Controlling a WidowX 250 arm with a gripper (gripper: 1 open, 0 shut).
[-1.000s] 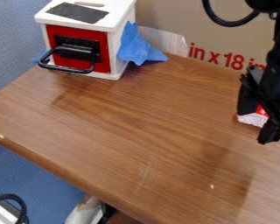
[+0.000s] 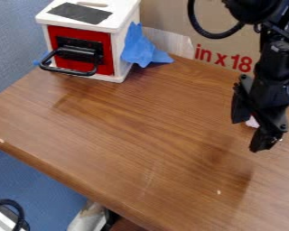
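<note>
My black gripper (image 2: 251,129) is at the right of the view, low over the wooden table (image 2: 123,153). A small white and red object (image 2: 252,122) shows partly behind it, mostly hidden. Whether the gripper is open or shut on anything I cannot tell.
A red and white toy oven (image 2: 90,52) with a black handle stands at the back left, a blue cloth (image 2: 141,50) at its side. A cardboard panel closes off the back. The middle and front of the table are clear.
The gripper has moved a little to the left, and more of the arm is in view. It now covers most of the white and red object.
</note>
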